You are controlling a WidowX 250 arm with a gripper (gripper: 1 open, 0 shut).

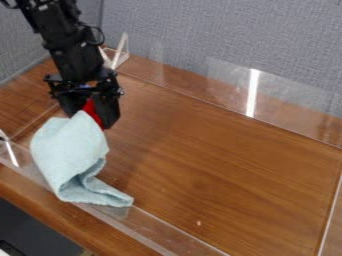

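A black robot arm reaches down at the left, its gripper [83, 110] shut on a small red object, with a pale blue cloth [70, 160] in front, which drapes down onto the wooden surface near the front-left edge. The small red object [92, 112] shows partly behind the cloth; the rest of it is hidden.
The wooden tray floor [234, 175] is bare across the middle and right. Clear low walls [187, 240] edge it at front, back and sides, with grey padded walls behind.
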